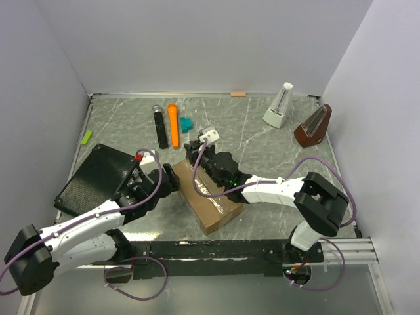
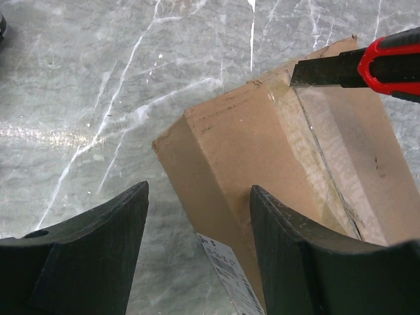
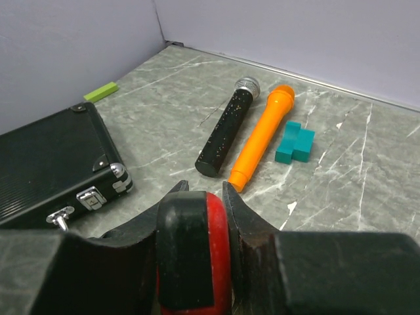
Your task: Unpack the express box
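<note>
A taped cardboard box [image 1: 210, 210] [image 2: 230, 144] lies tilted across the table's middle. My right gripper [image 1: 192, 149] is shut on a red-and-black cutter [image 2: 387, 69] [image 3: 190, 252], whose dark blade [image 2: 325, 72] meets the tape seam at the box's far end. My left gripper [image 1: 169, 176] stands at the box's left side, fingers apart with nothing seen held between them.
A black case [image 1: 92, 180] [image 3: 52, 157] lies left. Behind are a black microphone [image 1: 159, 125], an orange microphone [image 1: 173, 125], teal blocks [image 1: 186, 124] and two metronomes [image 1: 279, 105] [image 1: 312, 128]. The table right of the box is clear.
</note>
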